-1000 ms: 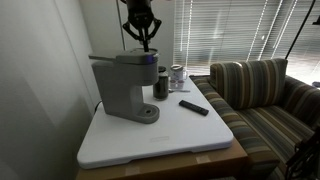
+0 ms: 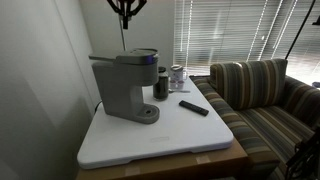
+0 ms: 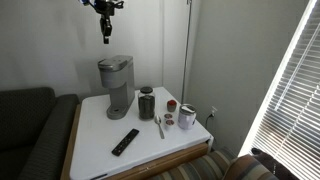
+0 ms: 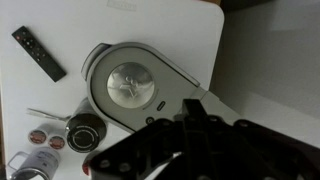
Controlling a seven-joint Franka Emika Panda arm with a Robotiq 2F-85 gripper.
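A grey coffee maker [image 2: 125, 88] stands upright on the white table, its top appearing closed. From above, the wrist view shows its rounded lid [image 4: 130, 84] with a shiny disc and a small button mark. My gripper [image 3: 106, 40] hangs in the air above the coffee maker, clear of it. Its fingers are together, nothing showing between them. In the wrist view the fingertips of the gripper overlap the back part of the machine.
A black remote [image 3: 125, 142] lies on the white table [image 3: 90, 145]. Beside the coffee maker are a dark jar [image 3: 146, 104], a spoon [image 3: 159, 128], small pods [image 3: 168, 118] and a white-and-metal mug [image 3: 187, 117]. A striped armchair [image 2: 250, 85] adjoins the table. Its front area is bare.
My gripper has risen from close over the coffee maker's top and shifted left in exterior view 1. The coffee maker and the things on the table look unmoved.
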